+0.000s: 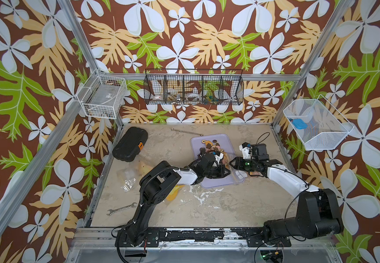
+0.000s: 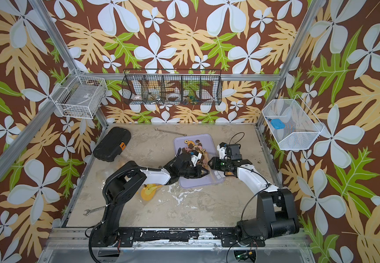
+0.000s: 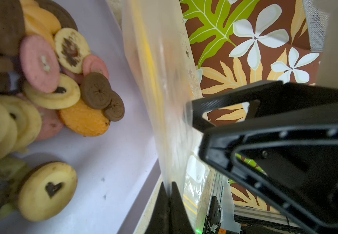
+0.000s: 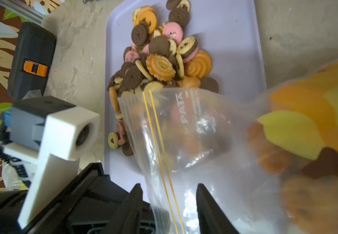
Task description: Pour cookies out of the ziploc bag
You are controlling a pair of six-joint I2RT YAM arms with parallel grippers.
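A clear ziploc bag (image 4: 231, 156) with a yellow double seal and an orange-yellow print lies tilted over the right part of the lavender tray (image 4: 259, 50); some cookies show blurred through its film. Loose cookies (image 4: 157, 66) in brown, pink, cream and orange are heaped on the tray. The bag's edge (image 3: 161, 117) runs down into the closed tips of my left gripper, which is shut on the thin film. My right gripper stands open over the seal end, its two fingers apart with the film showing beyond them.
A black case (image 1: 129, 143) stands at the back left. A second clear bag (image 1: 127, 179), a yellow item (image 1: 172, 192) and a wrench (image 1: 122, 209) lie left of the tray. The front middle of the table is bare.
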